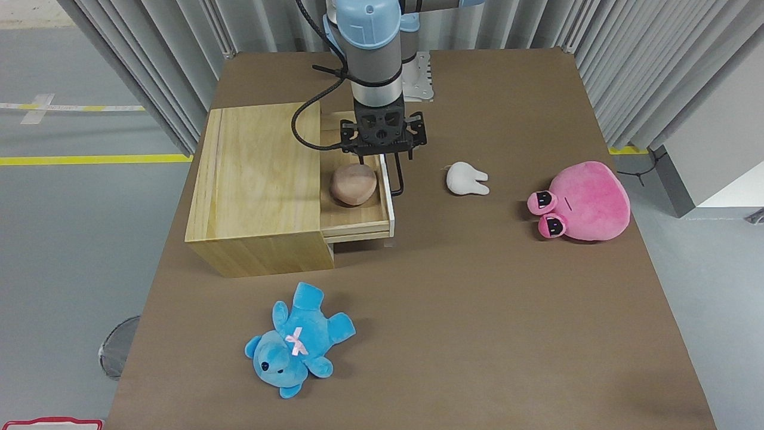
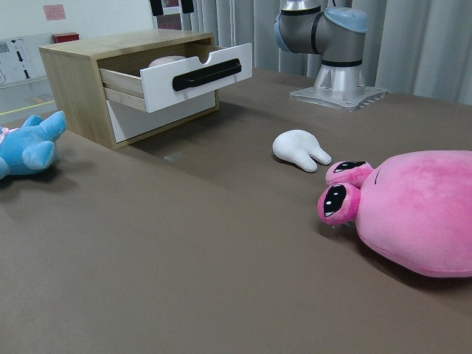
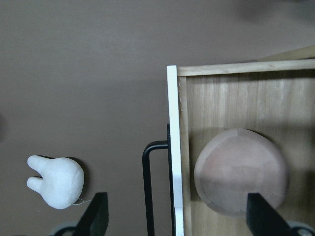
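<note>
The gripper hangs above the open drawer of a light wooden cabinet, its two dark fingers wide apart with nothing between them. Below it in the drawer lies a round pinkish-beige object. The drawer's white front with its black handle runs between the fingers in the wrist view. A white two-pronged soft toy lies on the table beside the drawer.
A pink plush toy lies at the right of the table, a blue teddy bear in front of the cabinet. The table's front middle and right are clear.
</note>
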